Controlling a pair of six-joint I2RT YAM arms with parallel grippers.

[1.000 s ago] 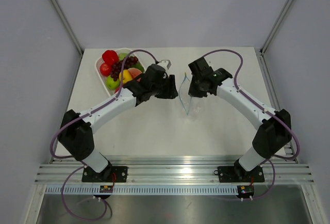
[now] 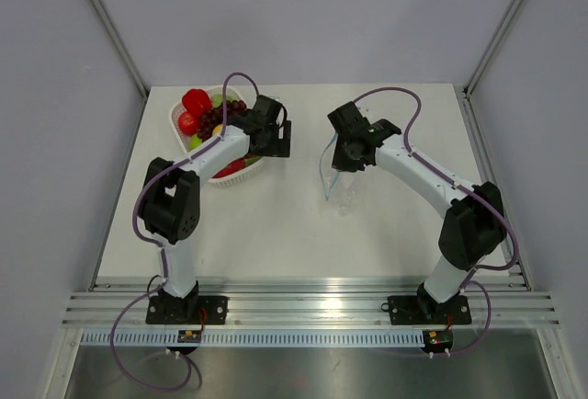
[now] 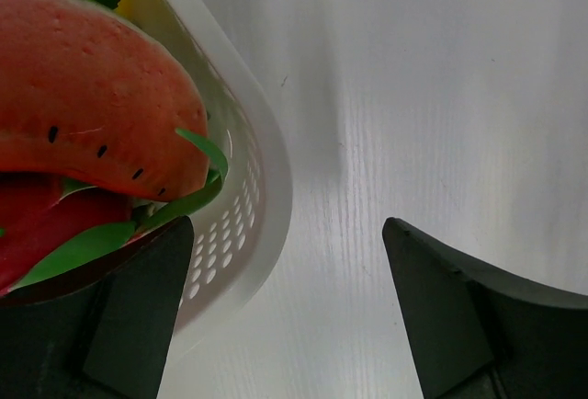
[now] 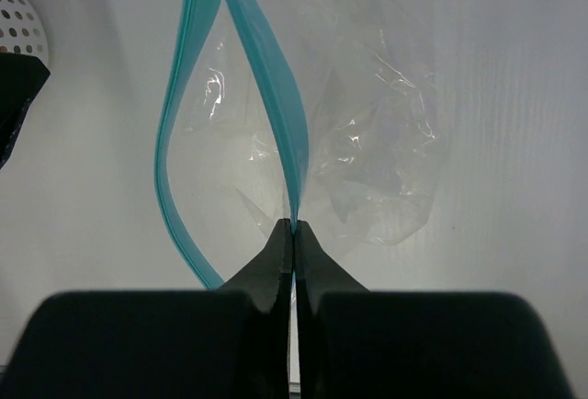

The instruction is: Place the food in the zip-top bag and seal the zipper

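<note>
A white basket [image 2: 178, 116] of toy food sits at the back left. My left gripper is open over its right rim, beside a watermelon slice [image 3: 92, 96] and red peppers [image 3: 55, 224]. The clear zip bag [image 4: 367, 151] lies at the table's middle, its blue zipper strips parted in a loop. My right gripper is shut on the middle of the blue zipper's right strip.
The white table [image 2: 276, 233] is clear in front of both arms and at the back right behind the bag.
My left gripper has moved left from beside the bag to over the basket's right side. The bag and right arm have shifted slightly.
</note>
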